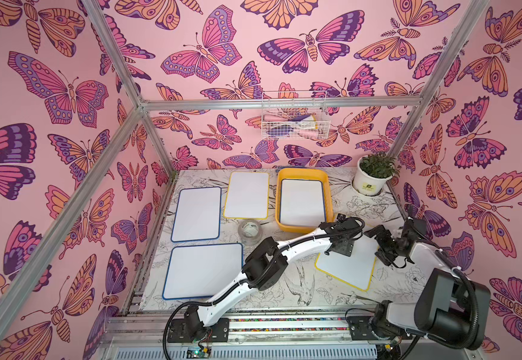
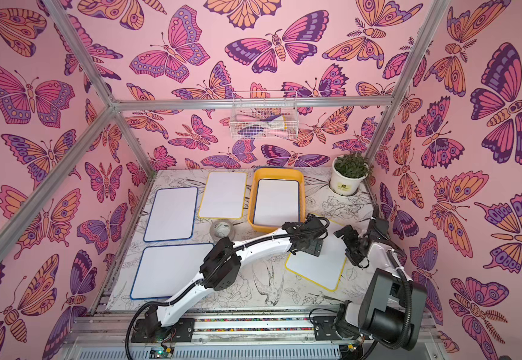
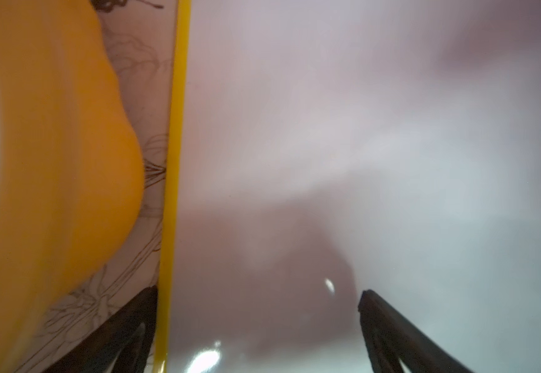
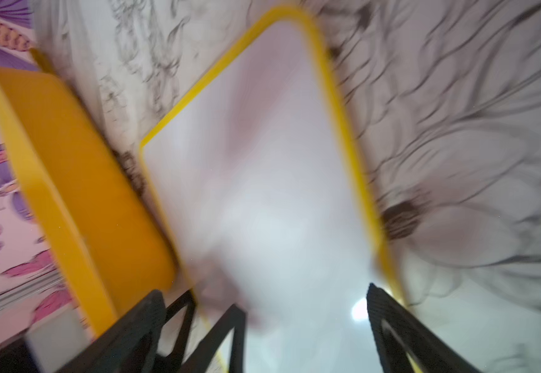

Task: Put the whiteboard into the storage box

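A yellow-edged whiteboard [image 1: 346, 270] lies at the right of the table, turned at an angle and partly covered by both arms. The yellow storage box [image 1: 331, 210] stands just behind and left of it, holding a blue-edged whiteboard [image 1: 301, 202]. Over the yellow-edged board, my left gripper is open; one finger [image 3: 140, 329] overlaps the board's box-side edge. My right gripper is also open above this board, with one finger [image 4: 391, 326] at its long edge. Neither wrist view shows anything gripped; contact with the board is unclear.
Two blue-edged boards [image 1: 196, 214] and another yellow-edged board [image 1: 247, 195] lie on the left half. A roll of tape [image 1: 249, 231] sits between them and the box. A potted plant [image 1: 372, 175] stands at the back right.
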